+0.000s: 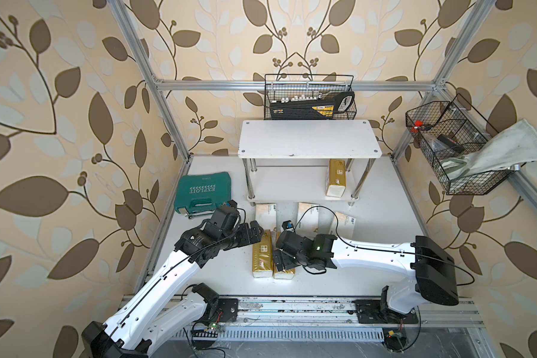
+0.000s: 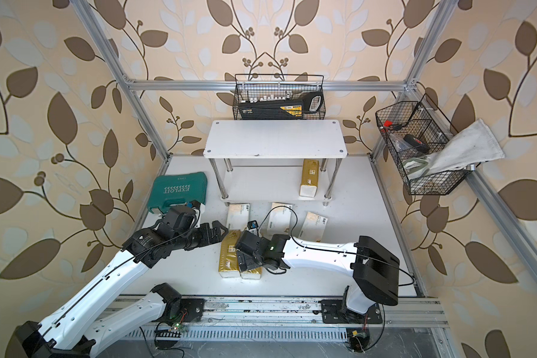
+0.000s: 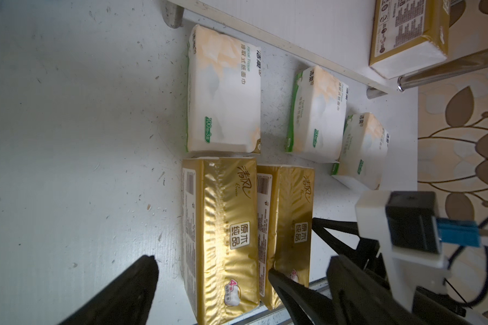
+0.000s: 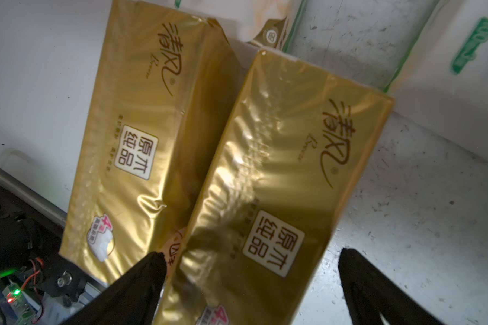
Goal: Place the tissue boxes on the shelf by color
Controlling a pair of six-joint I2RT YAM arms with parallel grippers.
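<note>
A gold tissue box [image 1: 337, 173] stands on the shelf's lower board [image 1: 289, 179] at the right. Two gold boxes [image 1: 261, 256] lie side by side at the table front. My open right gripper hangs directly over the right one [image 4: 276, 173], its fingers either side with no grip seen. My left gripper [image 1: 253, 232] stands open above and left of the pair, empty. Behind lie three white boxes: left [image 3: 222, 86], middle [image 3: 317, 113] and right [image 3: 358, 151].
The top board [image 1: 309, 134] is bare. A teal case [image 2: 176, 188] lies at back left, a wire basket [image 1: 459, 149] hangs at right. The lower board is clear left of its gold box.
</note>
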